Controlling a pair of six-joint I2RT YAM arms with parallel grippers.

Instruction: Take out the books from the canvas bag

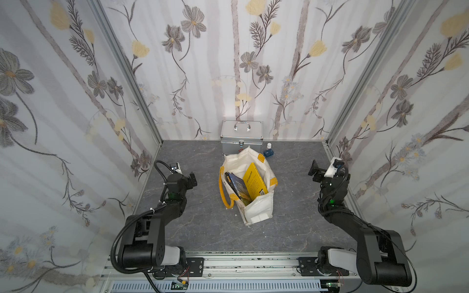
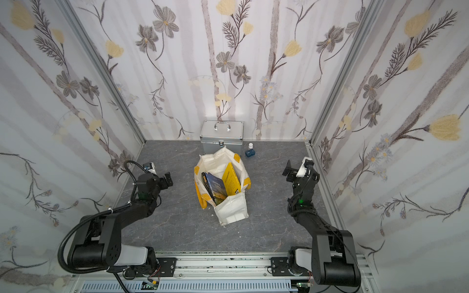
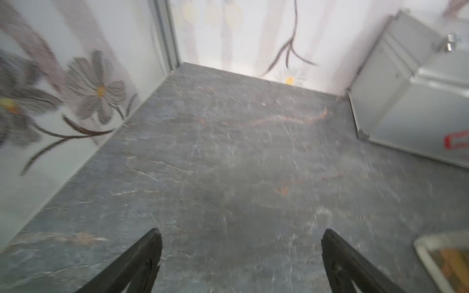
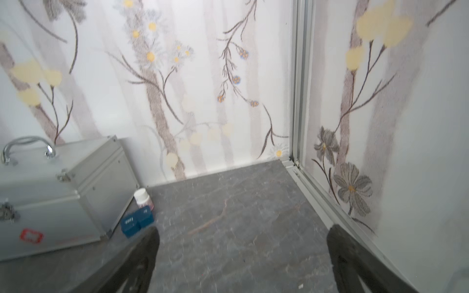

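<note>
A white canvas bag (image 1: 259, 210) with yellow handles stands with its mouth spread in the middle of the table. Inside lean a yellow book (image 1: 255, 180) on the right and a dark blue book (image 1: 239, 186) on the left; another dark edge (image 2: 208, 187) shows beside the blue one. Left of the bag, well apart from it, my left gripper is open and empty. My right gripper is also open with nothing between its fingers, away to the right of the bag. The lower parts of the books are hidden by the bag.
Directly behind the bag stands a silver metal case (image 1: 241, 130) against the back wall. A small blue object (image 4: 137, 220) and a white-capped bottle (image 4: 143, 198) sit by its right side. The grey table (image 1: 293, 205) is bare on both sides of the bag.
</note>
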